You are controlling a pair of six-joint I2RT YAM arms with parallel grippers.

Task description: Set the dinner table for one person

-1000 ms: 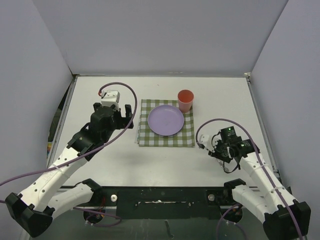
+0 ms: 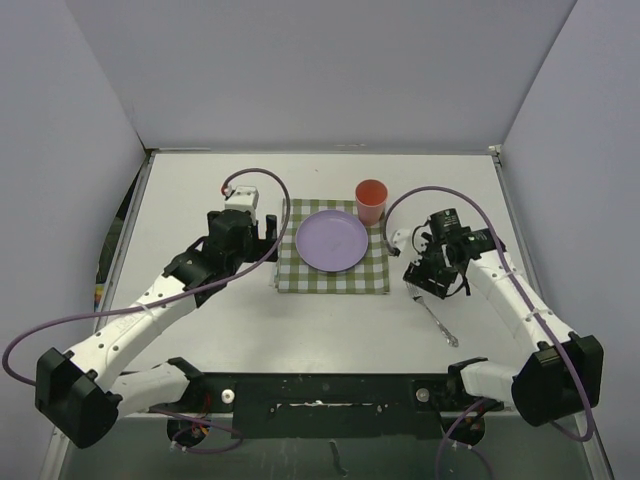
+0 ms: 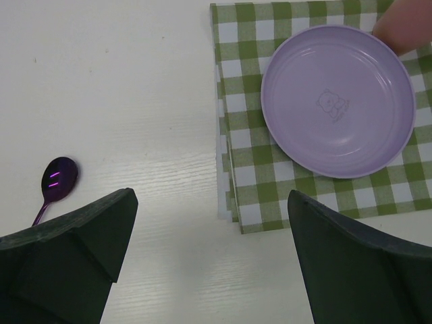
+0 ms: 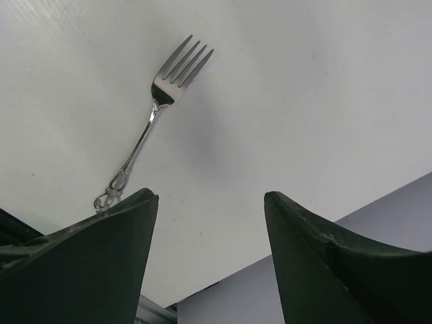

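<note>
A lilac plate [image 2: 332, 241] rests on the green checked placemat [image 2: 300, 284]. At the mat's far right corner stands a pinkish-red cup [image 2: 371, 200], upright, its base against or near the plate. My left gripper is open over the mat's left edge, nothing between its fingers. In the left wrist view a dark purple spoon [image 3: 59, 179] lies on the bare table, partly covered by a finger. To the right of the mat a silver fork [image 4: 165, 88] lies flat. Beside it, my right gripper hangs open and empty, apart from the fork.
The white table [image 2: 250, 335] is bare in front of the mat. Grey walls [image 2: 570, 200] rise along both sides and the back. Purple cables [image 2: 430, 190] loop above both arms.
The right arm has moved away from the table's front edge, leaving more of the fork uncovered. My left gripper has shifted right towards the mat. Plate, cup and mat are unmoved.
</note>
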